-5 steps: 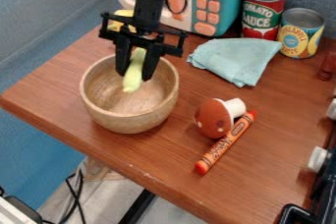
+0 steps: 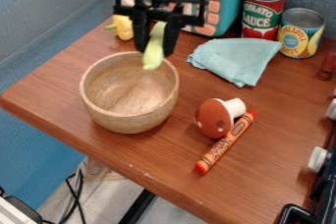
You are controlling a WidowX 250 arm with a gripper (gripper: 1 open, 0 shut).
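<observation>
My black gripper (image 2: 155,31) is at the top of the view, shut on a pale yellow-green elongated object (image 2: 153,49), which hangs just above the back rim of a wooden bowl (image 2: 129,110). The bowl stands empty on the wooden table (image 2: 256,169), as far as its visible inside shows.
Behind are a yellow object (image 2: 124,29), a teal toy (image 2: 218,2), a tomato sauce can (image 2: 260,14) and another can (image 2: 300,33). To the right lie a blue cloth (image 2: 234,61), a toy mushroom (image 2: 214,118) and a crayon (image 2: 221,151). Dark equipment lines the right edge.
My gripper has risen and moved back and slightly right, lifting the pale object from inside the bowl to above its back rim.
</observation>
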